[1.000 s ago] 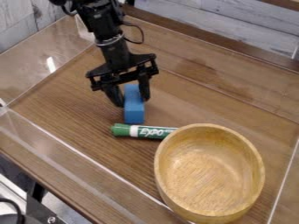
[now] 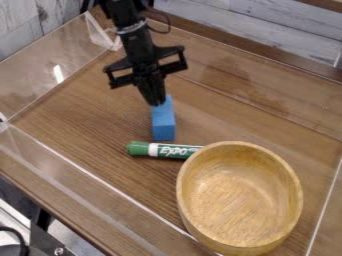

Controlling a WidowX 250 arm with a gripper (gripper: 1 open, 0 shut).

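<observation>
My black gripper (image 2: 155, 96) hangs in the upper middle of the camera view, shut, its tips just above the far end of a blue block (image 2: 164, 125) lying on the wooden table; whether they touch it is unclear. A green Expo marker (image 2: 164, 150) lies crosswise just in front of the block.
A round light wooden bowl (image 2: 241, 232) fills the lower right. Clear plastic walls border the table (image 2: 67, 140) at the left. The table's back right and left middle are clear.
My gripper has moved up and away toward the back, uncovering more of the blue block. The marker and bowl look unmoved, but the block has shifted slightly to the right.
</observation>
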